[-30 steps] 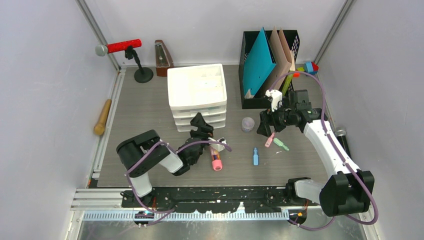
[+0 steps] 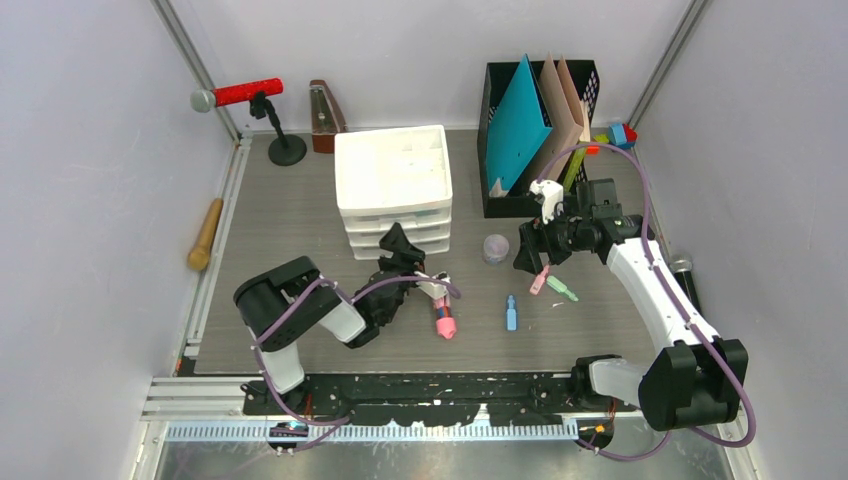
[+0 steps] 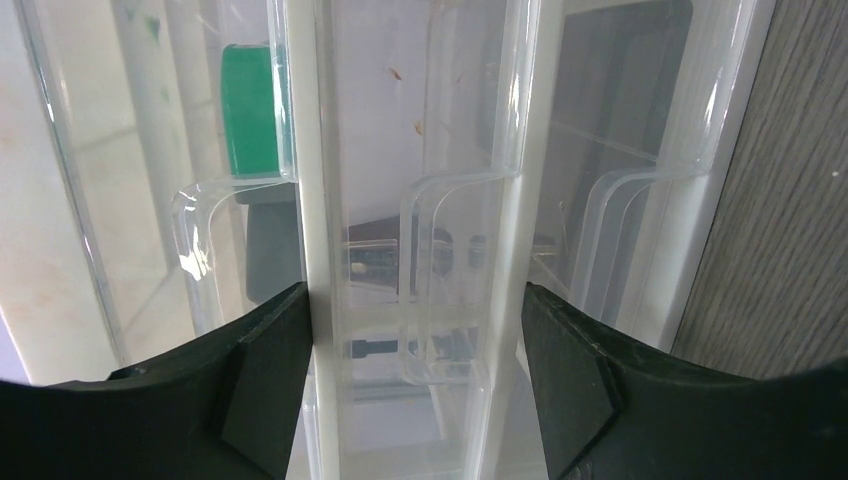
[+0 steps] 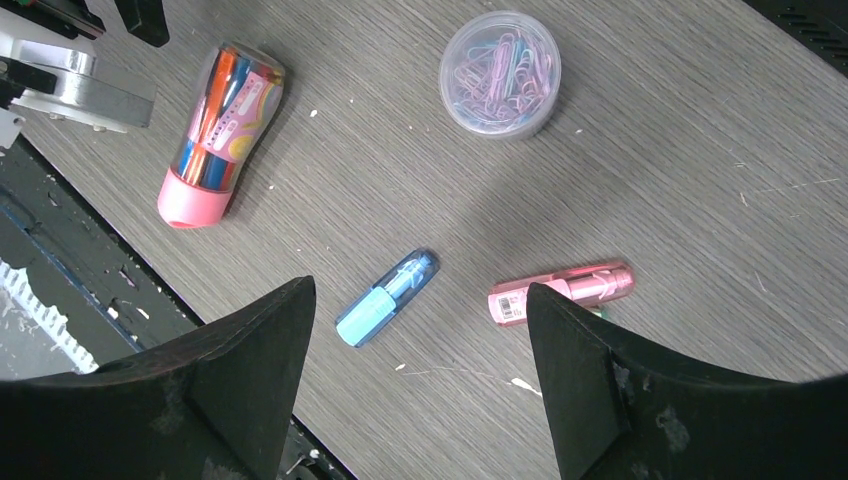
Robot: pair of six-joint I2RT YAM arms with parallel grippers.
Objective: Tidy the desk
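Note:
A white drawer unit (image 2: 392,165) with clear drawers stands at the back, left of centre. My left gripper is open right at its front, the fingers on either side of one clear drawer front (image 3: 440,130); whether they touch it is unclear. A green thing (image 3: 250,110) shows inside. My right gripper hangs open above the desk, empty. Below it lie a blue bottle-shaped marker (image 4: 388,298) and a pink one (image 4: 575,290); a green one (image 2: 562,289) lies alongside the pink. A pink-capped pencil tube (image 4: 222,135) lies beside the left arm.
A round clear tub of paper clips (image 4: 500,75) sits between the arms. A black file box (image 2: 500,206) with folders stands at the back right. A microphone on a stand (image 2: 286,150) and a metronome (image 2: 325,115) are at the back left. Open desk lies around the blue marker.
The pencil tube has rolled a little to the right beside the left wrist. The drawer unit and my left gripper have shifted very slightly backward. The right arm is unmoved.

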